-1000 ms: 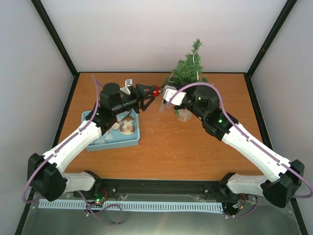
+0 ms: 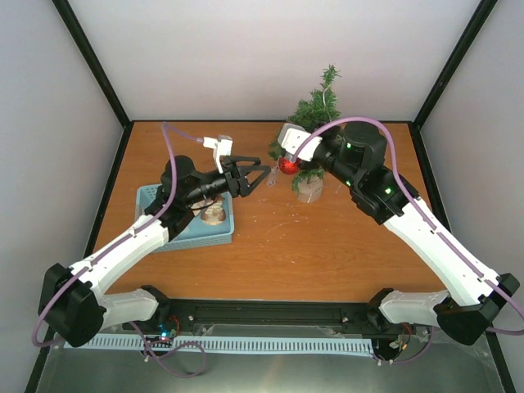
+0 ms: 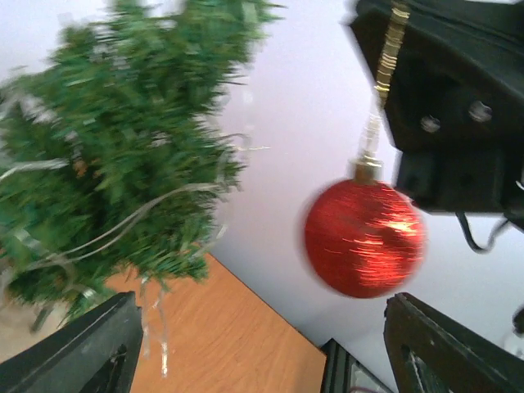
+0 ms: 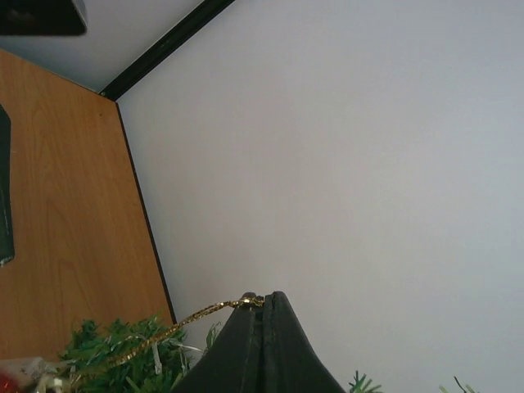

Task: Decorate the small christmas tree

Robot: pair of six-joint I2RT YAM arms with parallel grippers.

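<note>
The small green tree (image 2: 318,109) stands in a pale pot (image 2: 310,191) at the back, right of centre. A shiny red bauble (image 3: 364,237) hangs free on a gold string, slightly blurred in the left wrist view. At the top of that string, my right gripper is shut, the thin loop between its fingertips. The bauble (image 2: 289,166) is in front of the tree's left side in the top view. My left gripper stands open and empty, facing the tree and bauble.
A light blue basket (image 2: 203,240) with several ornaments sits on the table's left, partly under my left arm. A small clear ornament (image 2: 273,176) is by the tree's left side. The front and middle of the wooden table (image 2: 286,262) are bare.
The red bauble went from the left gripper's fingers to hanging beneath the right gripper, further right. The left gripper has opened and moved a little towards the front.
</note>
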